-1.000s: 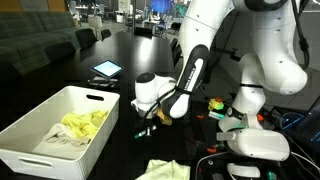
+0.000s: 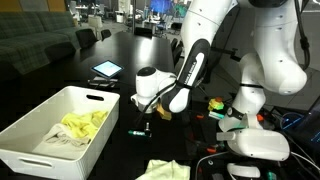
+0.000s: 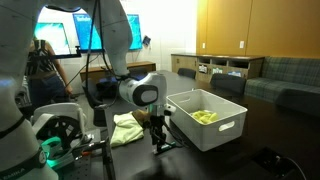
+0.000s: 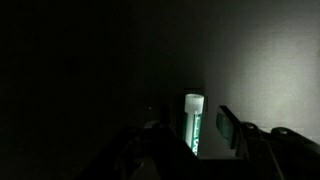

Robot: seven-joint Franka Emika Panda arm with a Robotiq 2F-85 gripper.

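Note:
A small marker (image 4: pixel 193 130) with a white end and a pale, greenish label lies on the dark table. In the wrist view it sits in the gap between my fingers, with dark space showing on either side. The gripper is partly open, pointing down, low over the table. From exterior view 1 the marker (image 2: pixel 138 133) shows as a short teal piece just left of my gripper (image 2: pixel 148 128). In exterior view 2 the fingertips are dark against the dark table, so contact with the marker cannot be made out.
A white box (image 2: pixel 40 161) holding yellow and pale cloth stands left of the arm. Near the front edge lies a pale yellow cloth (image 2: pixel 164 171). Behind the arm, a tablet-like device (image 2: pixel 107 69) rests on the table. Bare tabletop surrounds the marker.
The arm's hand has shifted very slightly right and up in exterior view 1. The marker stays on the table at about the same spot, and the box and cloths are unmoved.

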